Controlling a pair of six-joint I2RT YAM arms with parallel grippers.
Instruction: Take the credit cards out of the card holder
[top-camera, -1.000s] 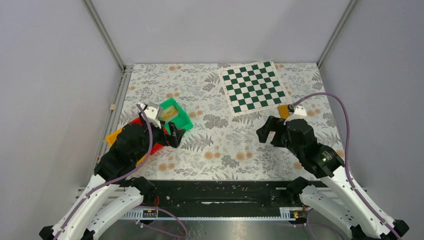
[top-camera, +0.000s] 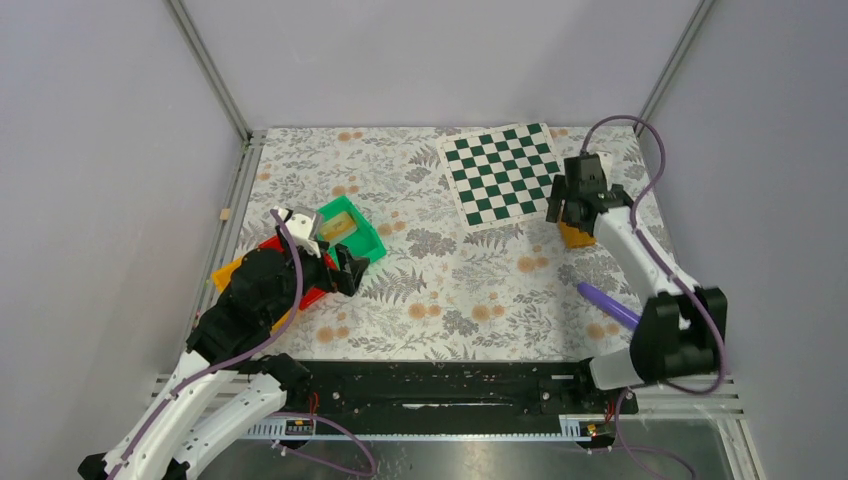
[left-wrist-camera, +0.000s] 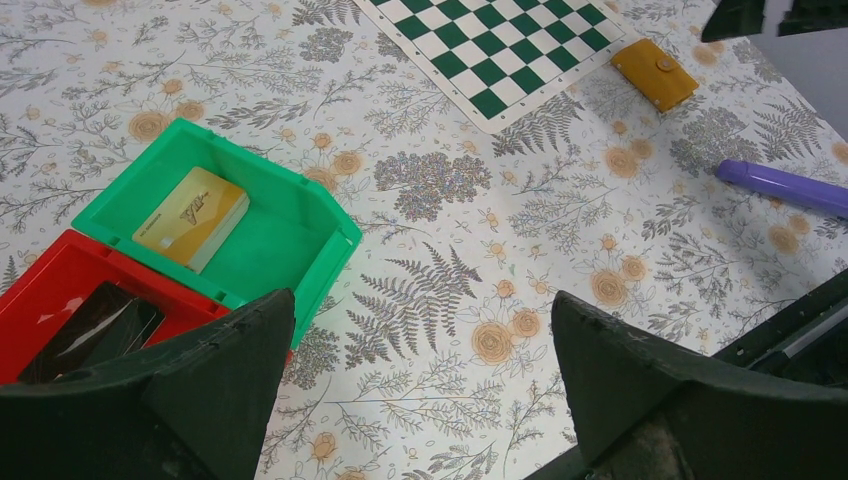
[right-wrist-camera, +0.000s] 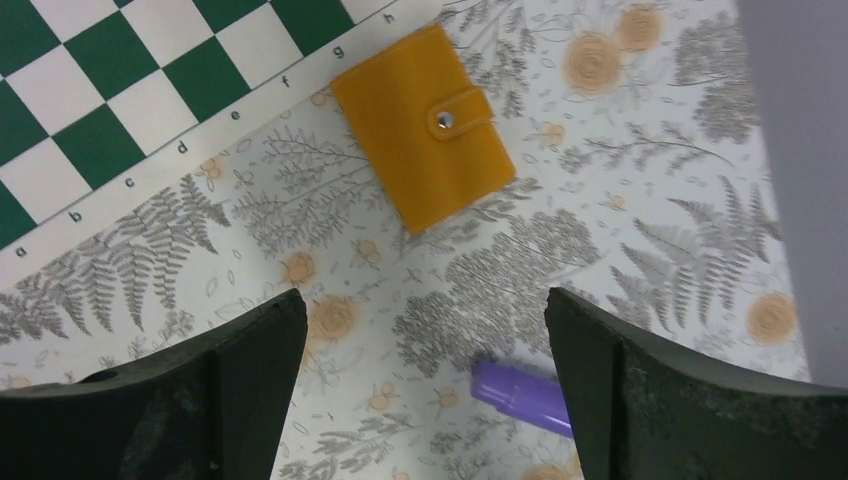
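Note:
The card holder (right-wrist-camera: 418, 130), orange-tan with a snap strap, lies flat and closed beside the chessboard's corner; no cards show. In the left wrist view the same card holder (left-wrist-camera: 654, 75) is at the upper right. My right gripper is above the table, open and empty, with the holder ahead of its fingertips. From the top, that right gripper (top-camera: 558, 199) partly covers the holder (top-camera: 576, 235). My left gripper stands open and empty near the bins, far from the holder.
A green bin (left-wrist-camera: 285, 247) with a yellow box (left-wrist-camera: 192, 218) and a red bin (left-wrist-camera: 65, 290) with a dark object (left-wrist-camera: 92, 332) stand at the left. The chessboard (top-camera: 503, 175) lies at the back. A purple cylinder (top-camera: 609, 305) lies at the right. Mid-table is clear.
The right arm has swung up and toward the back right, bringing its gripper over the card holder's area and uncovering the purple cylinder. My left arm has stayed still.

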